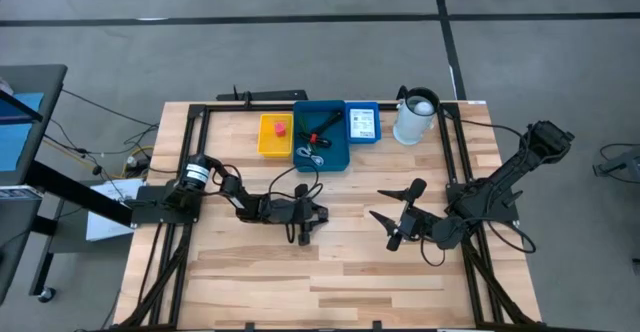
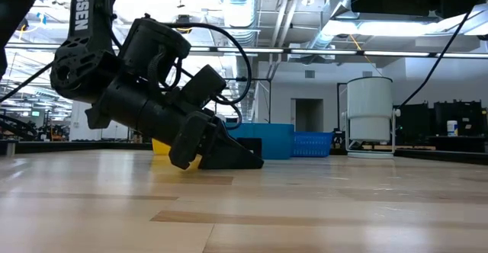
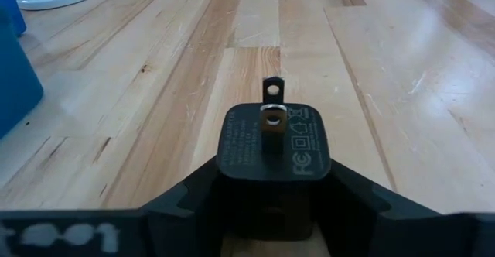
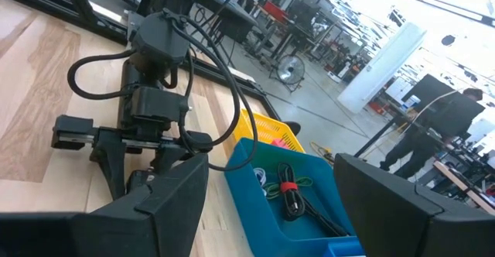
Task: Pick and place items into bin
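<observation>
In the left wrist view a black power adapter (image 3: 272, 145) with two metal prongs pointing up is gripped between the fingers of my left gripper. That gripper is low over the table, as the low view shows. My right gripper (image 1: 388, 207) is open over the right half of the table, nothing between its fingers. A teal bin (image 4: 240, 183) behind the left gripper contains a coiled black cable with a red strap (image 4: 290, 189) and thinner light and green cords.
Beside the teal bin stand a yellow basket (image 1: 264, 143) with a pink item and a blue basket (image 1: 376, 122) with a white label. A white canister (image 1: 412, 127) is at the back right. The table's front half is bare.
</observation>
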